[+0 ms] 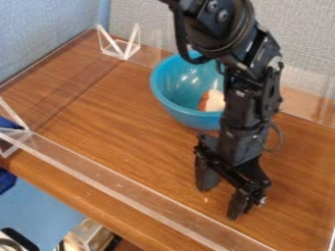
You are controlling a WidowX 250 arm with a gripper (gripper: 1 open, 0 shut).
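Observation:
My black gripper [225,197] points down at the right of the wooden table, its two fingers spread open close to the tabletop; I see nothing between them. A light blue bowl [178,94] stands behind the arm at the back, holding an orange and white object [213,101], partly hidden by the arm.
Clear panels edge the table, with white brackets [119,43] at the back left and on the left. A grey wall stands behind. The left and middle of the tabletop are clear. Beyond the front-left edge are blue cloth and loose items below.

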